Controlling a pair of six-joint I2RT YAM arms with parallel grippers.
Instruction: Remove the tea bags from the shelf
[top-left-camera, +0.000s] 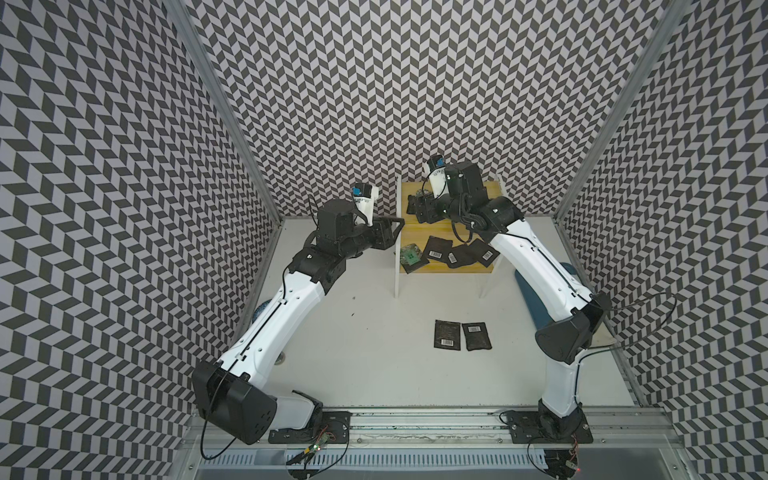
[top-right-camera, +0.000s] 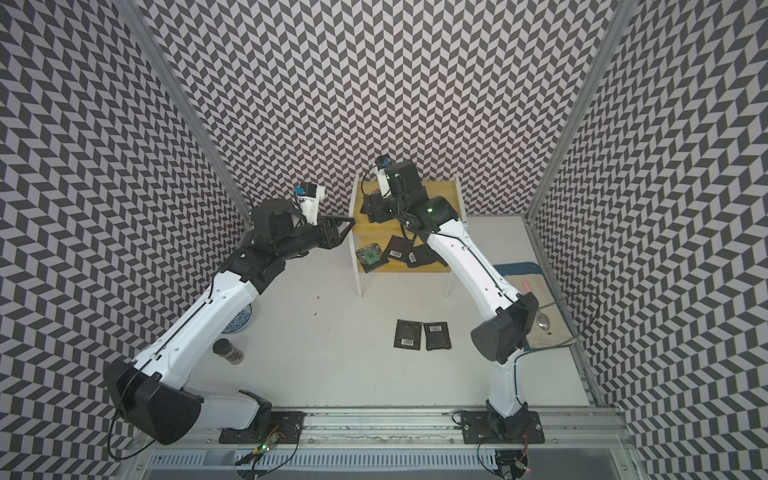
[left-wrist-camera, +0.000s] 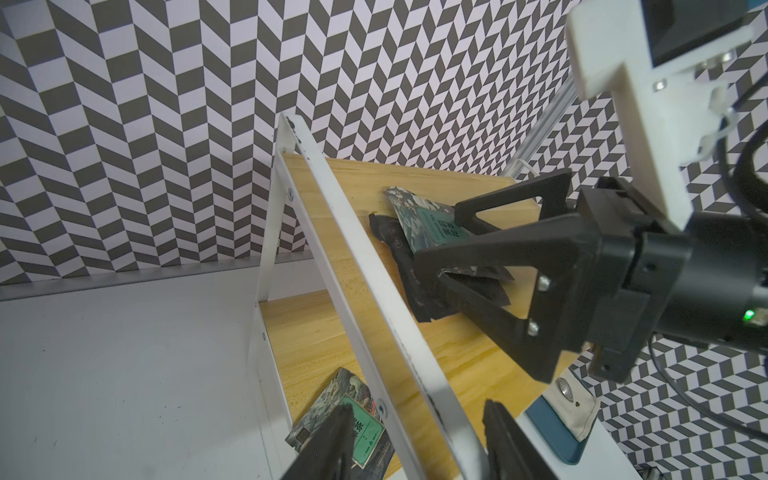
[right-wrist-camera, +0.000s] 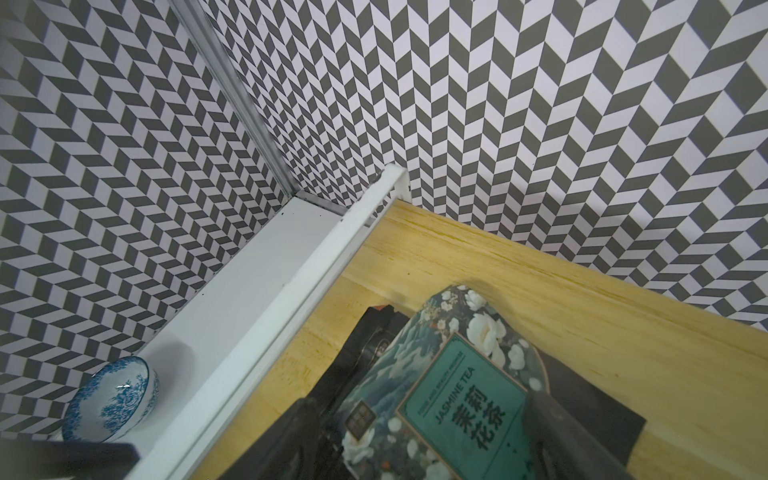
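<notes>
On the upper board of the shelf (left-wrist-camera: 472, 352) lies a jasmine tea bag (right-wrist-camera: 480, 400) with a green label, overlapping dark tea bags (left-wrist-camera: 404, 268). My right gripper is open over this pile, one finger to each side of the jasmine bag; whether they touch it I cannot tell. At the shelf's left side, my left gripper has its fingers apart, with the white side rail (left-wrist-camera: 416, 360) showing between them and no tea bag there. The lower board holds a green-labelled bag (top-left-camera: 411, 256) and several dark bags (top-left-camera: 438, 249).
Two dark tea bags (top-left-camera: 447, 335) (top-left-camera: 477, 336) lie on the white table in front of the shelf. A blue-patterned bowl (right-wrist-camera: 112, 400) and a jar (top-right-camera: 228, 350) stand left; a blue-edged cloth (top-right-camera: 544, 300) lies right. The table's front middle is otherwise clear.
</notes>
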